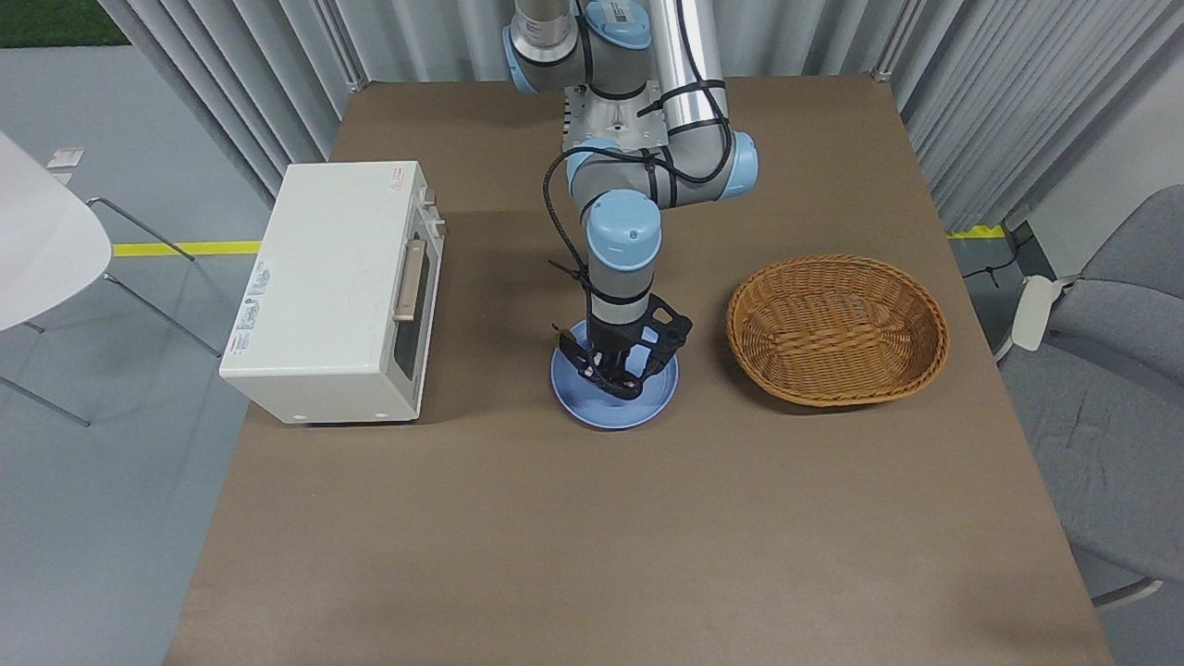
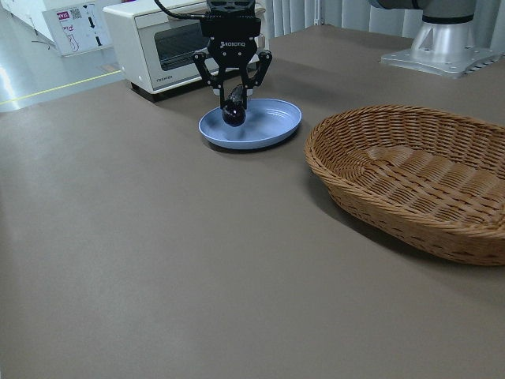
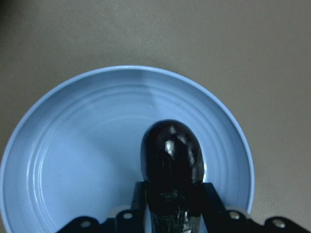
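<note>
The gripper (image 2: 233, 87) is directly over the blue plate (image 2: 268, 126), shut on a dark, glossy, elongated object (image 2: 234, 114), likely an eggplant by its shape. In the wrist view the object (image 3: 171, 153) hangs between the fingertips above the plate (image 3: 82, 150); whether it touches the plate I cannot tell. In the front view the gripper covers much of the plate (image 1: 578, 398), and the held object is mostly hidden beneath it.
A round wicker basket (image 1: 838, 331) sits to the right of the plate. A white toaster oven (image 1: 316, 289) stands to the left. The front of the brown table (image 1: 622, 544) is clear.
</note>
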